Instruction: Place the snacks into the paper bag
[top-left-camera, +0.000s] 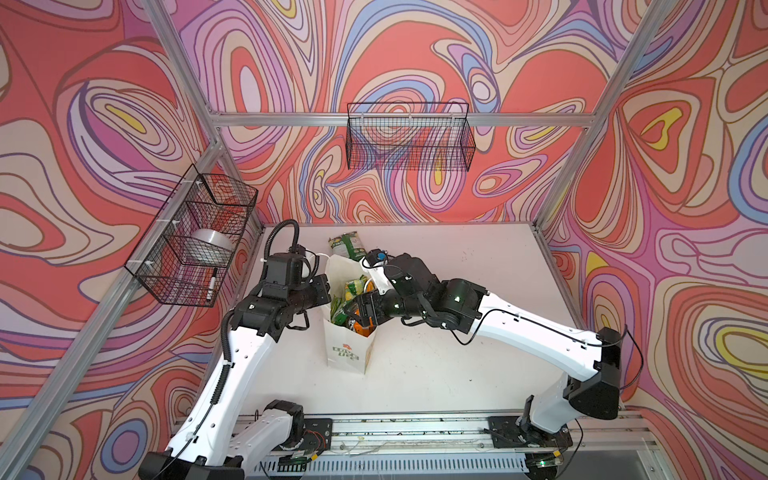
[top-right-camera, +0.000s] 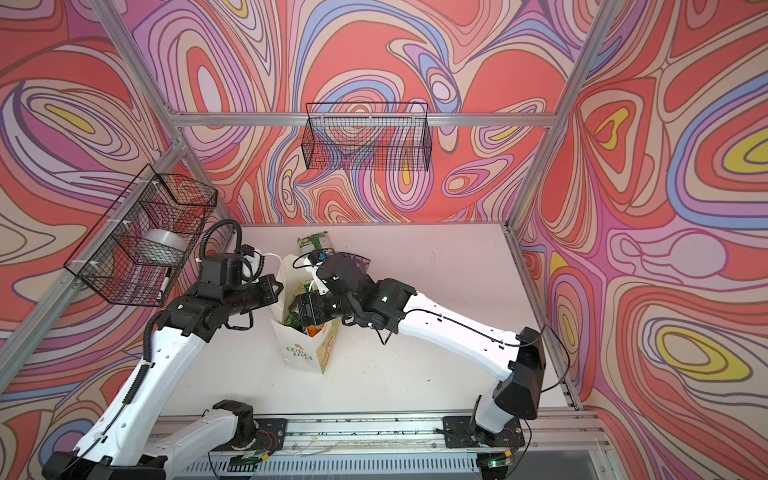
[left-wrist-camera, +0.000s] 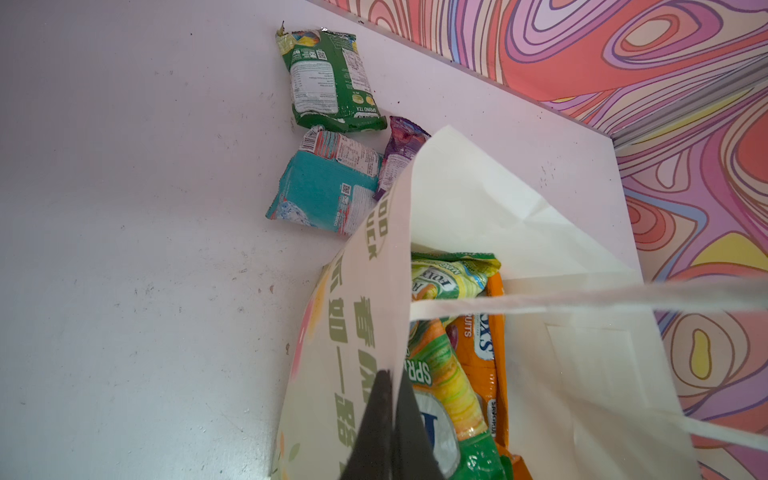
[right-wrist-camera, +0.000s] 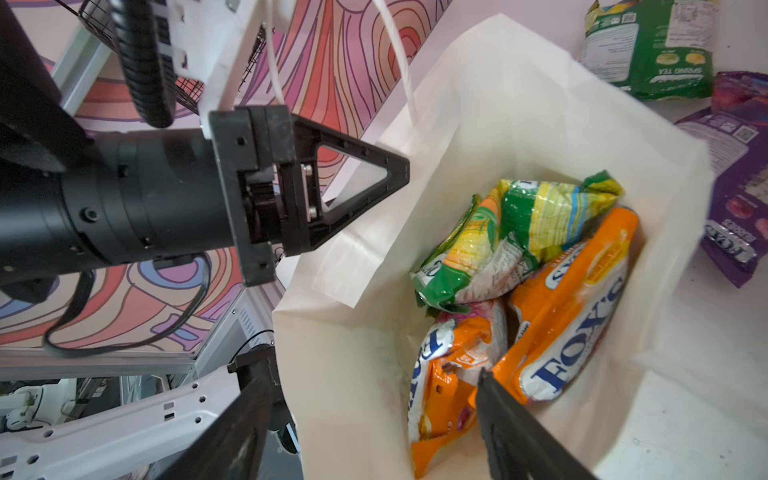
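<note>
The white paper bag (top-left-camera: 345, 349) stands upright, its mouth open. Inside it lie orange Foxs packets (right-wrist-camera: 572, 320) and a green-and-yellow packet (right-wrist-camera: 480, 248). My left gripper is shut on the bag's rim, the thin paper running between its fingertips. Over the bag's mouth is my right gripper, its fingers (right-wrist-camera: 516, 428) partly open with nothing gripped. Outside, on the table behind the bag, lie a green packet (left-wrist-camera: 332, 84), a teal packet (left-wrist-camera: 324, 188) and a purple packet (left-wrist-camera: 401, 152), partly hidden by the bag in the left wrist view.
A white bag handle (left-wrist-camera: 592, 294) stretches across the opening. Wire baskets hang on the back wall (top-left-camera: 412, 144) and the left side (top-left-camera: 192, 240), the left one holding a white roll. The right half of the table (top-left-camera: 480, 360) is bare beneath my right arm.
</note>
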